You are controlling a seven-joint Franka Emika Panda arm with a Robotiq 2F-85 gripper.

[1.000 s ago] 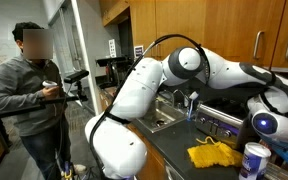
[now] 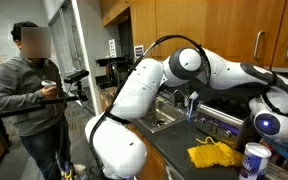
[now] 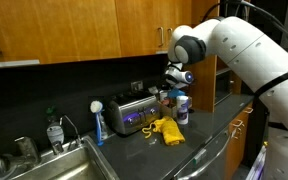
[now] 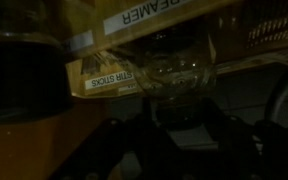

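At the far end of the counter, my gripper (image 3: 171, 97) is down by an organizer beside the toaster. Labels reading "CREAMER" and "STIR STICKS" mark this organizer (image 4: 114, 82) in the dark wrist view. A clear, glossy object (image 4: 179, 68), perhaps a cup or packet, lies between my gripper's (image 4: 179, 125) dark fingers, which look shut on its lower end. Its exact shape and how it touches the organizer are hard to tell. In the first exterior view, the arm and the white can hide most of the fingers.
A white can (image 2: 254, 160) stands close to the gripper. A yellow cloth (image 3: 168, 130) lies on the counter, near the silver toaster (image 3: 134, 113). Bare dark counter (image 3: 134, 153) extends toward the sink (image 3: 59, 162). A person (image 2: 34, 95) stands at the left.
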